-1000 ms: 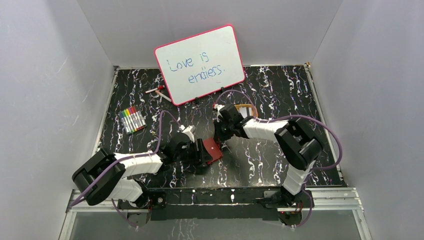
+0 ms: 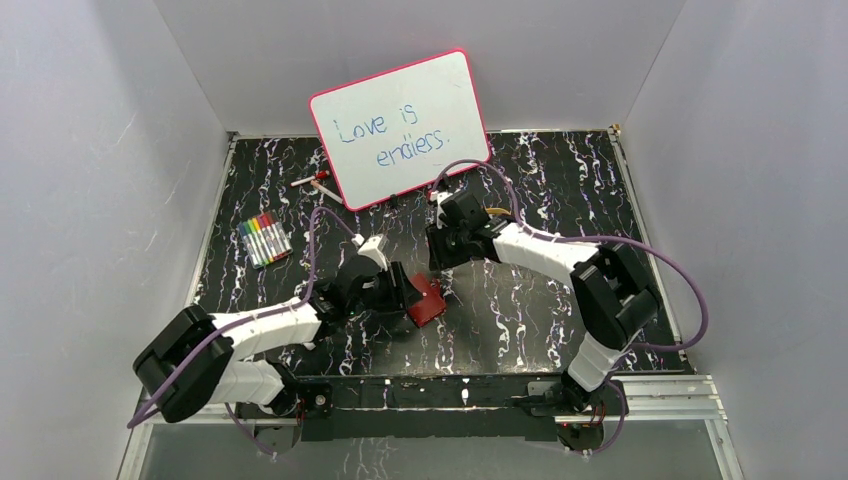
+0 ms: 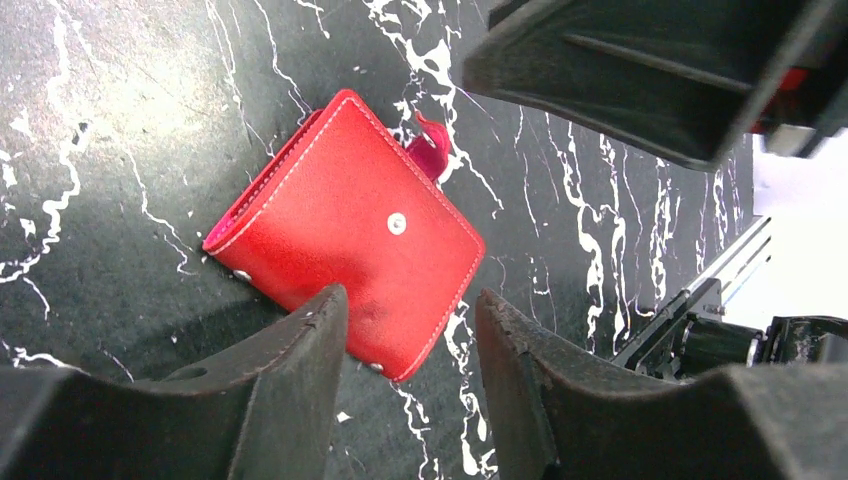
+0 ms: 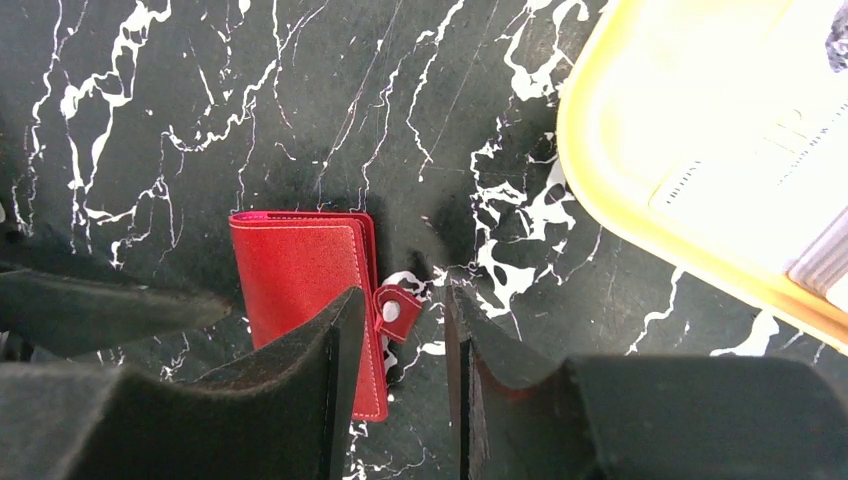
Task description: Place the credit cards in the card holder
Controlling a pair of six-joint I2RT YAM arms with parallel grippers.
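The card holder is a red folded wallet (image 2: 427,302) lying flat on the black marbled table, its small strap (image 3: 430,150) sticking out at one side. My left gripper hangs at the wallet's near edge, its fingers apart; a wallet corner shows in the gap, and I cannot tell whether they touch it. By the wallet's far side, my right gripper is open with the wallet's edge, the strap and table showing between its fingers. White cards (image 4: 740,170) lie in a yellow-rimmed tray (image 4: 630,225) to the right of that gripper; the right arm hides most of the tray from above.
A tilted whiteboard (image 2: 400,130) with writing stands at the back, two loose pens beside its left edge. Several coloured markers (image 2: 265,239) lie at the left. Table right of the wallet is otherwise bare, and both grippers are close together around the wallet.
The left gripper rose a little and moved toward the back. The right gripper has shifted slightly, and its arm now covers more of the tray.
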